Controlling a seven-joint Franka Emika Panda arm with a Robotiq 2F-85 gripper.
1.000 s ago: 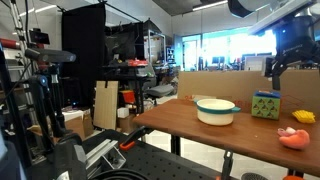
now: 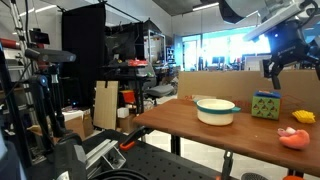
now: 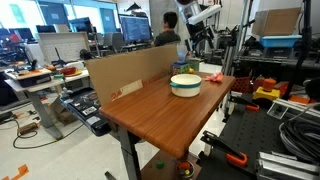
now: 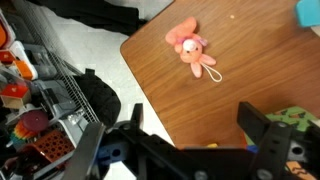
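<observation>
A small pink plush toy (image 4: 190,47) with a white string loop lies on the brown table (image 4: 165,85), near its edge. The same pink toy (image 2: 294,138) is at the near right of the table in exterior view 1. High above the table's right end hangs my gripper (image 2: 291,78), its fingers apart and nothing between them. Both dark fingers frame bare tabletop in the wrist view, where the toy appears ahead of the gripper. A white bowl (image 2: 215,112) with a teal rim stands further left on the table.
A green patterned box (image 2: 265,107) with a blue top stands at the back right, beside a yellow object (image 2: 302,117). A brown panel (image 3: 130,72) runs along one side. The table's left part is clear.
The arm has shifted slightly above the table's right end, and the gripper stays open. The toy, bowl and box have not moved.
</observation>
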